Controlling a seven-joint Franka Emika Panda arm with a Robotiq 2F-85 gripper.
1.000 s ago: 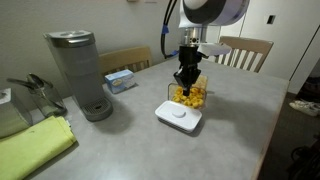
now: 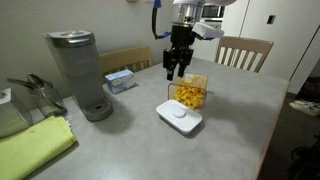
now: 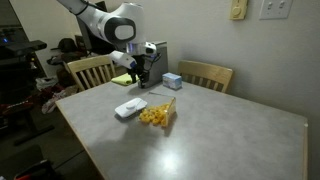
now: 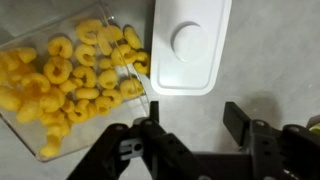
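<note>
A clear container [image 4: 108,125] holding yellow ring-shaped snacks [image 4: 62,72] fills the left of the wrist view. The container appears to lie on its side, with some rings near its opening; I cannot tell this fully. Right beside it, a white lid [image 4: 187,45] with a round knob lies flat on the table, also seen as the lid [image 2: 179,117] in exterior view 1. My gripper hangs above the table, its fingers apart and nothing between them. In exterior view 1 the gripper [image 2: 175,74] is just above the container's far-left side.
A grey cylindrical dispenser [image 2: 82,75] stands to the left, with a blue-white box [image 2: 119,81] behind. A yellow-green cloth [image 2: 35,145] covers the near left corner. Chairs [image 2: 245,53] border the far edge. The grey table's front middle is free.
My gripper has risen from down among the snacks at the container and shifted a little left. The container and lid stay where they were.
</note>
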